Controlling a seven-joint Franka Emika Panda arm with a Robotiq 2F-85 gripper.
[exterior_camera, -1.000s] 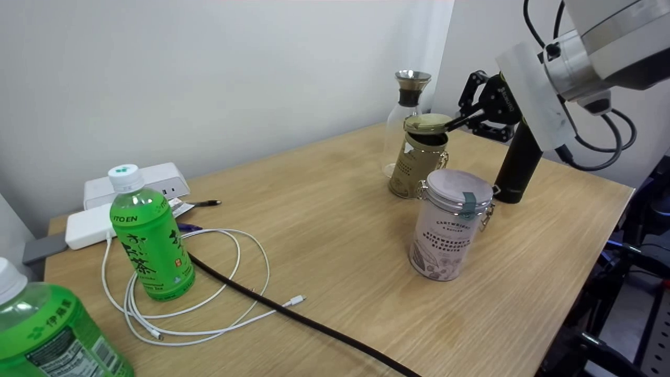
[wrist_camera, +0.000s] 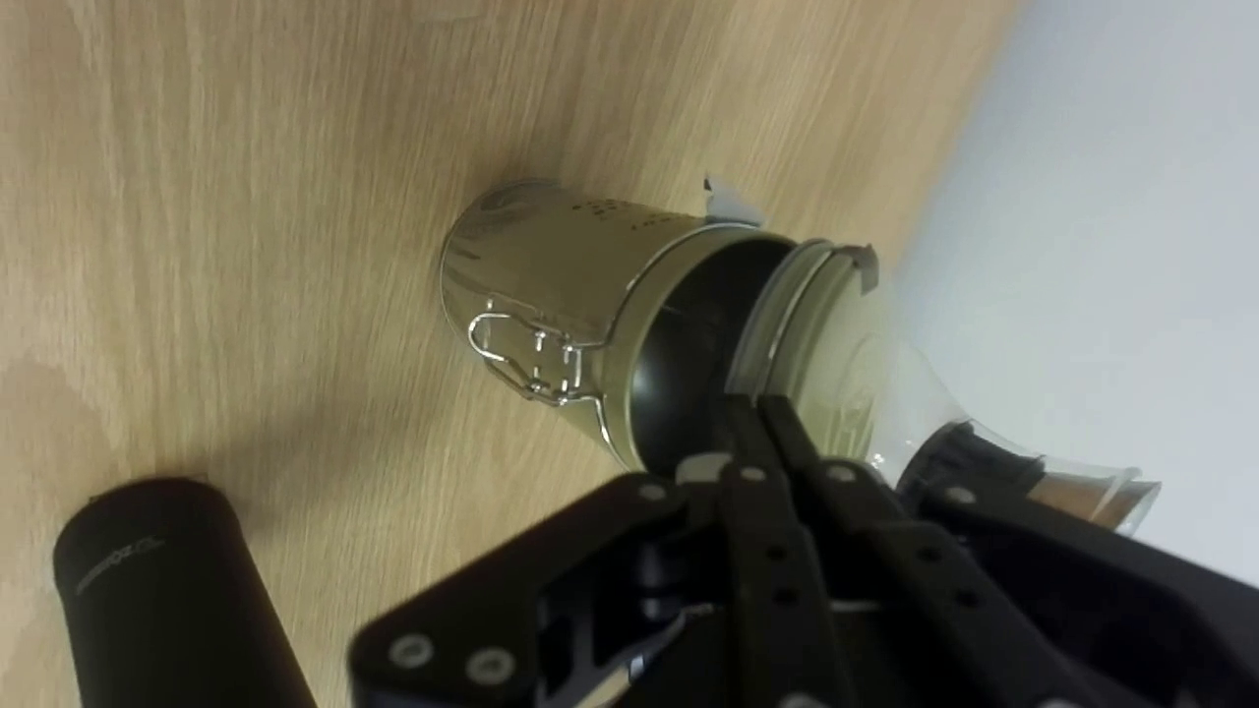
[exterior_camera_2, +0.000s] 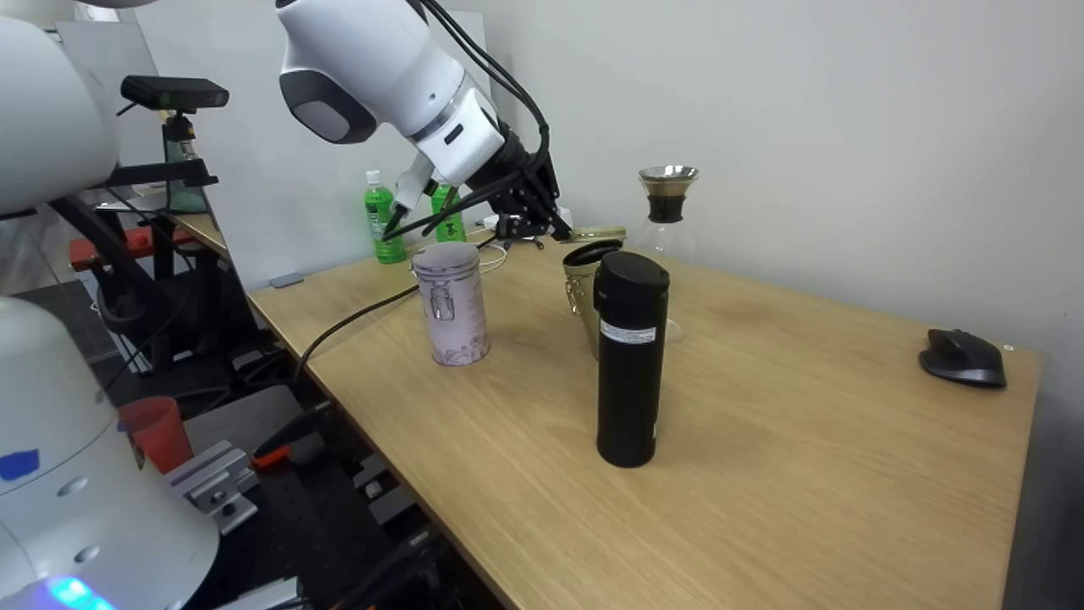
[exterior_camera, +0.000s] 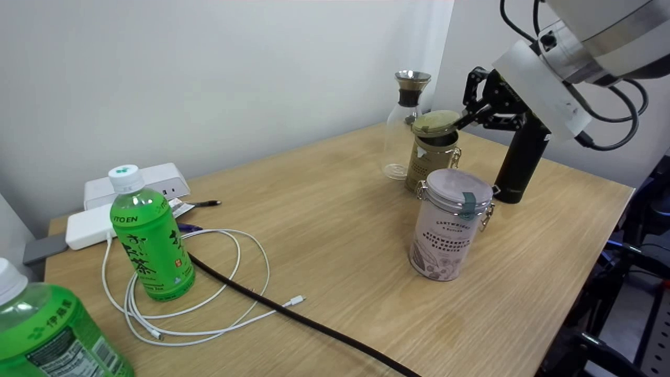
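Note:
A gold-green clip-top canister [exterior_camera: 431, 164] stands near the back of the table with its hinged lid [exterior_camera: 436, 120] lifted partway. Its dark inside [wrist_camera: 696, 336] shows beneath the raised lid in the wrist view. My gripper is shut, fingers side by side, and its tips reach the mouth at the lid's edge. They seem to touch the lid; nothing clearly shows between them. In exterior view 2 the lid [exterior_camera_2: 597, 235] lies almost level beside the fingertips, above the canister's rim.
Close in front stands a pink canister [exterior_camera: 450, 226], its lid down. A black flask [exterior_camera_2: 632, 356] is beside the gold canister, and a glass carafe [exterior_camera: 399, 138] is behind it. Green bottles [exterior_camera: 154, 242] and white cables [exterior_camera: 251, 295] occupy the far left. Open tabletop lies by the mouse [exterior_camera_2: 963, 357].
The gold canister has shifted right and slightly back, its lid going with it and still raised. The arm's wrist has tilted, while the fingertips moved a little to the right.

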